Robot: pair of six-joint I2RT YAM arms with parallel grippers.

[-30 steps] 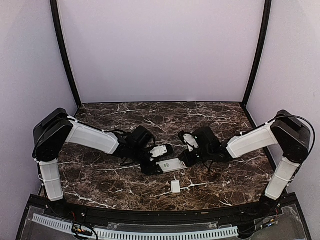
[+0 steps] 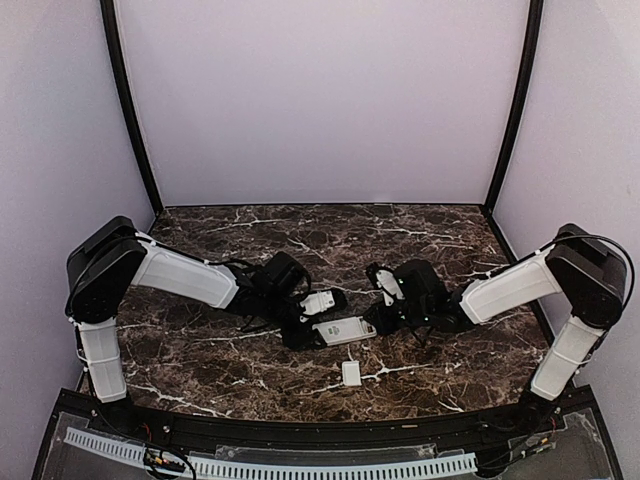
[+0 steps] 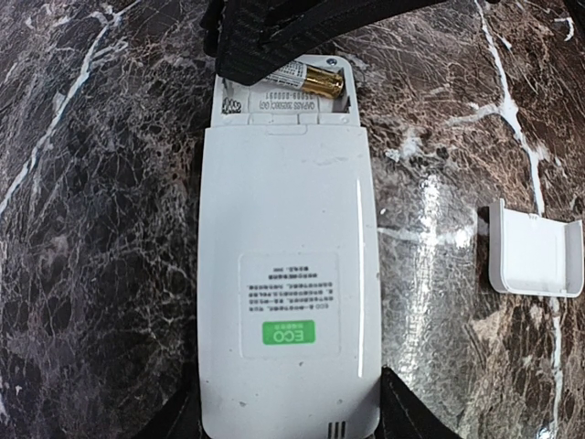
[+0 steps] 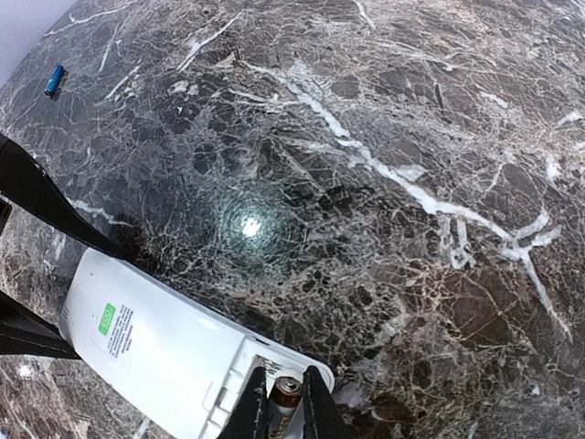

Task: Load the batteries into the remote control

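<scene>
The white remote control [image 3: 288, 201] lies back side up on the table, its battery compartment [image 3: 279, 106] uncovered. At its far end from the compartment, my left gripper has one finger against each side of it. My right gripper is over the compartment and shut on a battery [image 3: 320, 82] with a gold end. This battery is tilted in the right wrist view; whether it touches the contacts cannot be told. The white battery cover [image 3: 539, 256] lies loose beside the remote.
A blue battery [image 4: 55, 80] rests on the dark marble table, away from the remote control. Free table surface [image 4: 411, 119] stretches around the remote. Both arms reach in low from the sides.
My right gripper has shifted slightly to the right and toward the front edge over the compartment end. The left arm, remote control and cover look unmoved.
</scene>
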